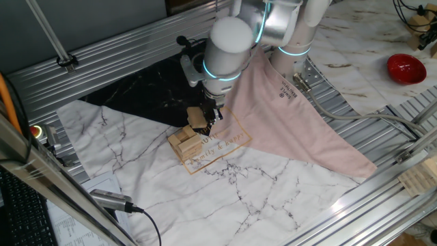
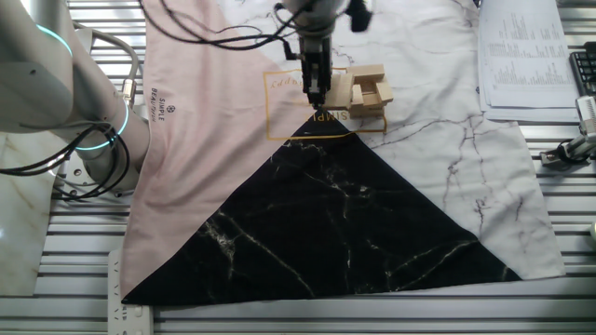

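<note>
A small stack of pale wooden blocks (image 1: 184, 145) sits on the cloth near its printed gold frame; in exterior view 2 the blocks (image 2: 371, 88) form a hollow shape. Another wooden block (image 1: 195, 116) shows just behind the stack, close beside the black fingers. From the opposite side this block (image 2: 339, 90) appears between the gripper and the stack. My gripper (image 1: 210, 124) points down, low over the cloth. Seen almost edge-on, the gripper (image 2: 318, 97) looks narrow, its fingers overlapping. Neither view shows whether its fingers are apart or whether they touch the block.
The cloth (image 1: 273, 184) has white marble, black and pink areas and is bare around the blocks. A red bowl (image 1: 407, 69) stands far right. A metal post (image 1: 54, 174) crosses the left foreground, near a cabled device (image 1: 113, 201). Papers (image 2: 529, 60) lie beyond the cloth.
</note>
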